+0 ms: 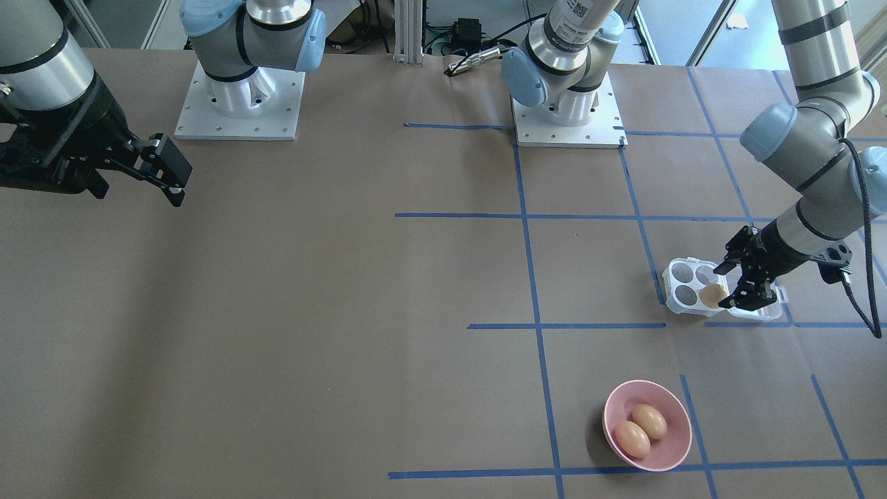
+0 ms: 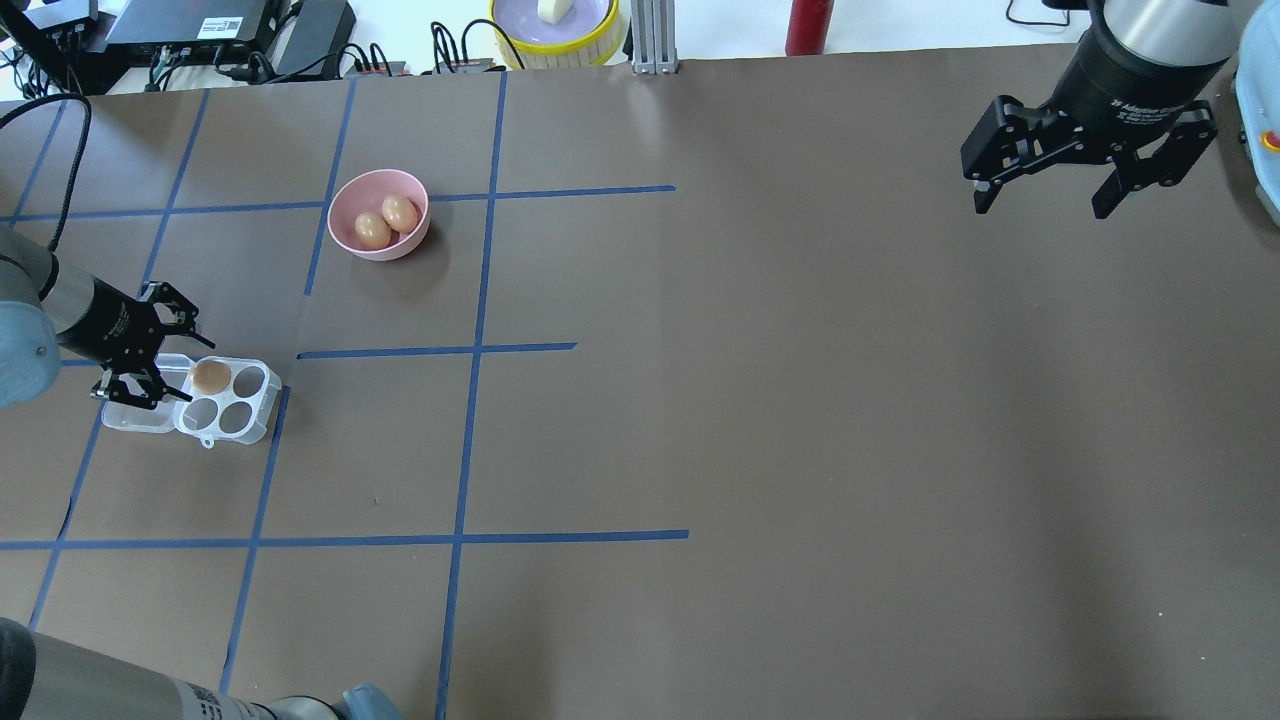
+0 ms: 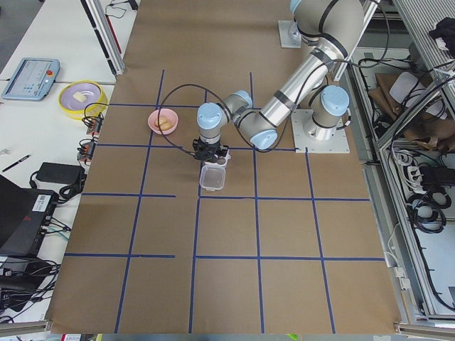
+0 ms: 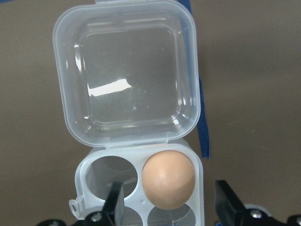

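An open plastic egg carton (image 2: 246, 408) sits on the taped table, its clear lid (image 4: 131, 70) folded flat. One egg (image 4: 168, 179) occupies a cup; the other cups I can see are empty. My gripper (image 2: 190, 370) hangs low over the carton with fingers apart; in the wrist view the egg lies between and just beyond their tips, untouched as far as I can tell. A pink bowl (image 1: 609, 420) holds two eggs (image 1: 648, 421), toward the front in the front view.
A second, black-gripped arm (image 2: 1098, 138) stands idle on the other side. Other arm bases (image 1: 569, 133) stand at the back. The middle of the table is clear.
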